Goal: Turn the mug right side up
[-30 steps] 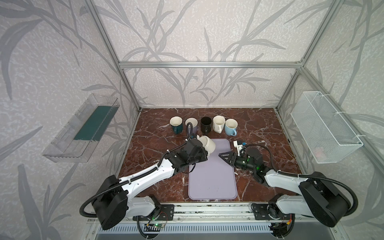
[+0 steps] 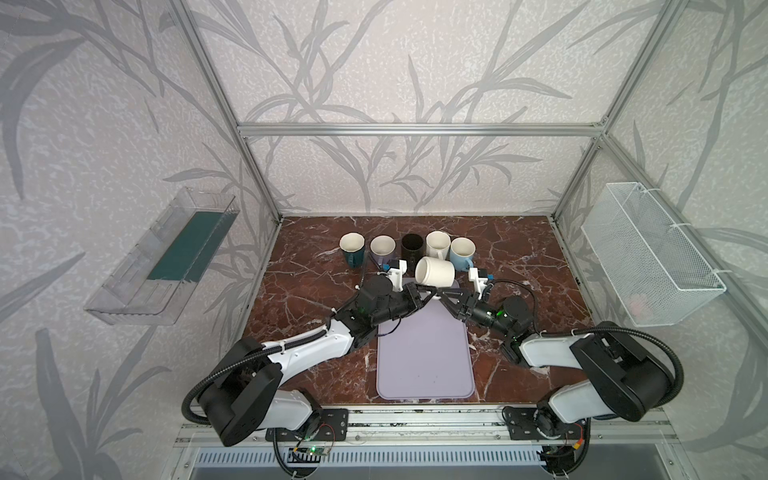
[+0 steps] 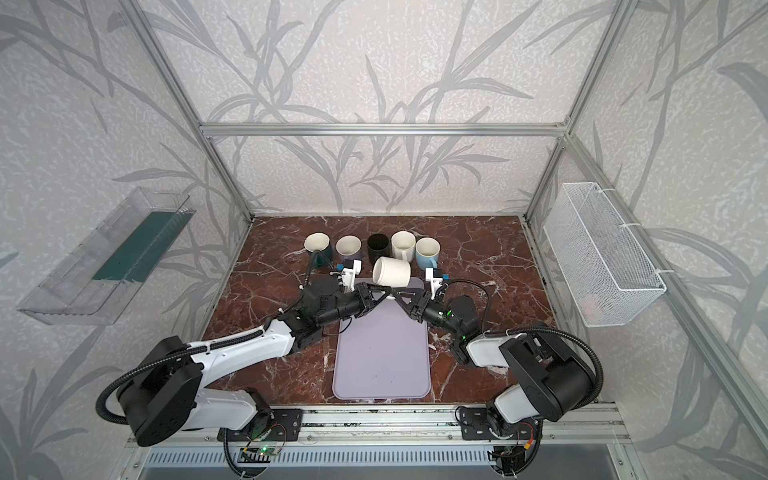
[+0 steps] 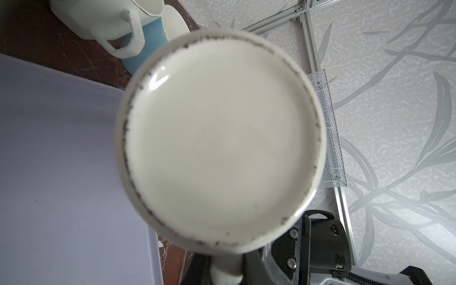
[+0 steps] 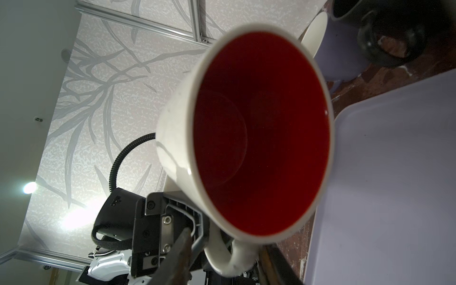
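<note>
The white mug [image 2: 437, 272] with a red inside [image 5: 266, 133] hangs on its side above the tray. Its base [image 4: 223, 142] faces the left wrist camera, its mouth the right one. The handle [image 5: 230, 261] points down. My left gripper [image 2: 430, 293] is shut on this handle, whose lower part [image 4: 227, 270] shows between dark fingers. From the other side my right gripper [image 2: 445, 294] reaches the handle, its fingers part open. In the right wrist view its blurred fingers [image 5: 176, 258] stand apart, one on each side of the handle.
Several upright mugs stand in a row behind: teal [image 2: 353, 254], lavender [image 2: 382, 249], black [image 2: 412, 249], white [image 2: 437, 244] and light blue [image 2: 461, 254]. The lavender tray [image 2: 424, 352] below is bare. Mesh baskets hang left [image 2: 160, 256] and right [image 2: 656, 256].
My left gripper has carried the mug to the right and turned it further onto its side. My right gripper has shifted slightly left and up, reaching the handle.
</note>
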